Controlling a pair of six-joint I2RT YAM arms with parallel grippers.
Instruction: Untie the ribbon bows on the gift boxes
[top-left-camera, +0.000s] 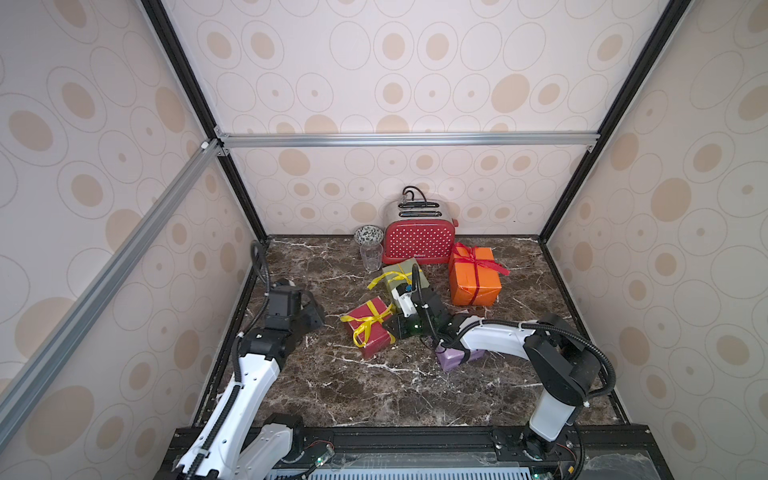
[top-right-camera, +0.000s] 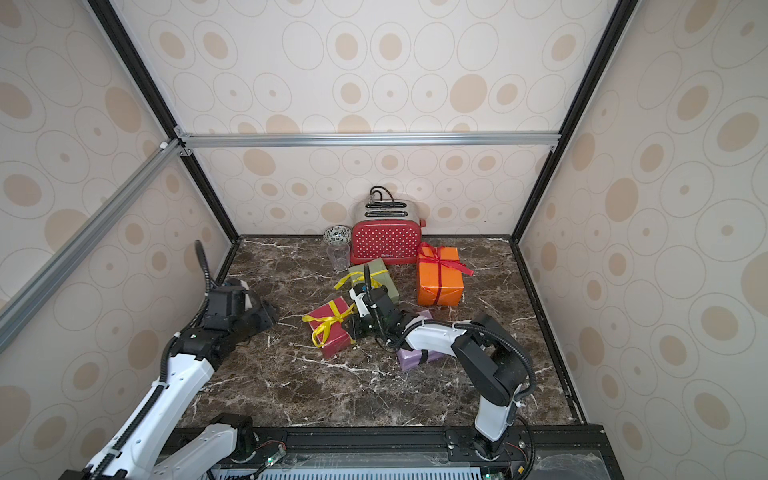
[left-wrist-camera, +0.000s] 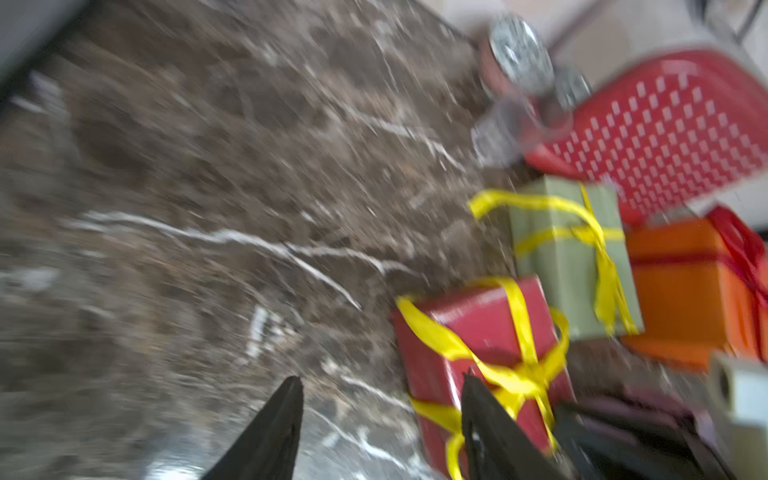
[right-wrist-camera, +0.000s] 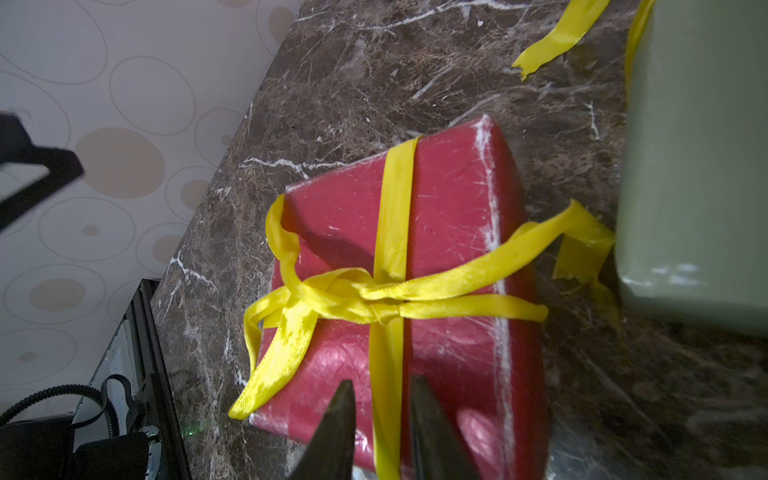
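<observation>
The red box (top-left-camera: 370, 336) carries a tied yellow bow (right-wrist-camera: 352, 296) with loose-hanging loops and tails. Behind it the green box (left-wrist-camera: 572, 264) has yellow ribbon draped over it. The orange box (top-left-camera: 472, 284) has a red ribbon; the purple box (top-left-camera: 456, 357) is partly hidden under the right arm. My left gripper hangs left of the boxes, fingers apart, nothing between them. My right gripper is low beside the red box, its fingertips apart over the lower yellow strand; whether it grips anything is not visible.
A red dotted toaster (top-left-camera: 418, 240) and a clear glass container (top-left-camera: 370, 249) stand at the back. Bare marble counter (top-right-camera: 264, 384) lies left and in front of the boxes. Walls enclose the workspace.
</observation>
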